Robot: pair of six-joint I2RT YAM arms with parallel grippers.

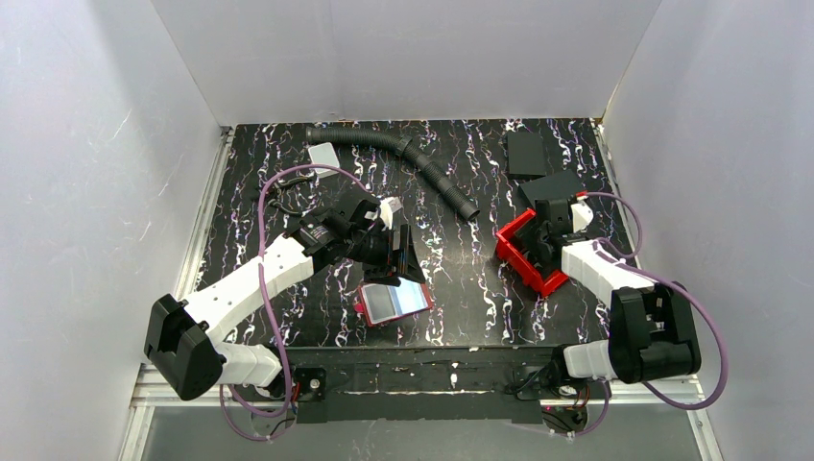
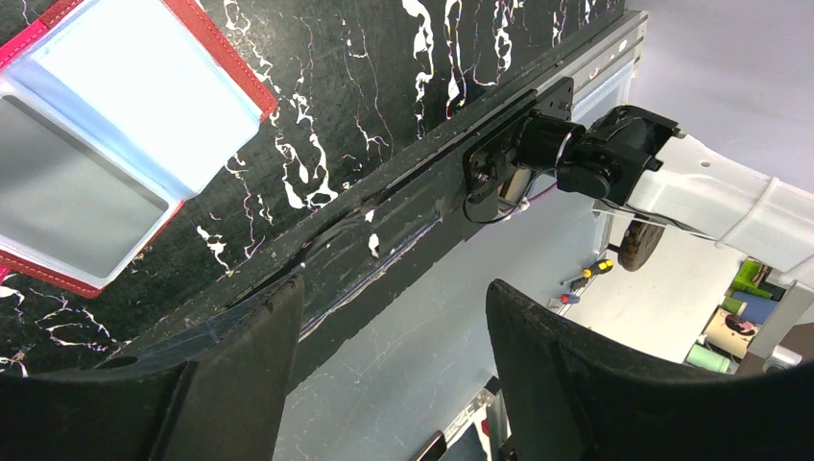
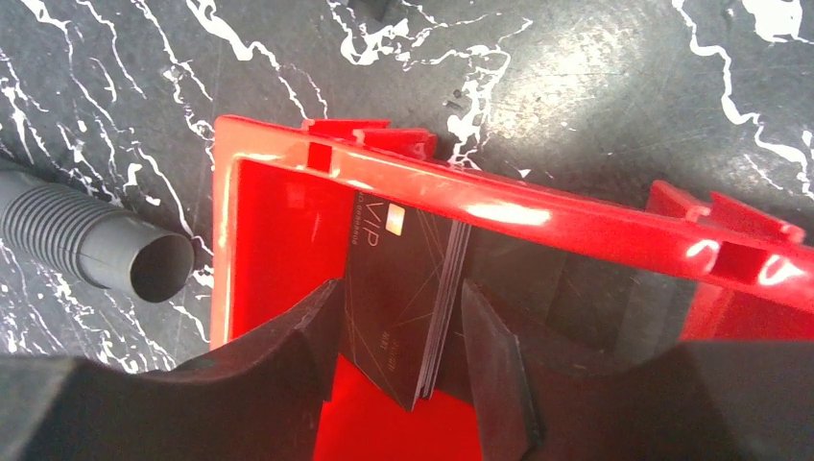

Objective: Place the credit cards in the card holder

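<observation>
In the right wrist view, a stack of dark credit cards (image 3: 398, 288), the top one marked VIP, leans inside the red basket (image 3: 499, 206). My right gripper is part open, its fingers reaching down on either side of the stack. Whether either finger touches the cards is unclear. At the front middle of the table lies the open card holder (image 1: 395, 302), red-edged with pale and grey pockets; the left wrist view shows part of the holder (image 2: 144, 91). Beside it, above the table's front edge, my left gripper stands open and empty.
Black flat boxes (image 1: 525, 155) lie behind the basket. A ribbed dark hose (image 1: 384, 140) crosses the back of the table, and a white card-like piece (image 1: 324, 157) rests at back left. Bare table separates the holder from the basket.
</observation>
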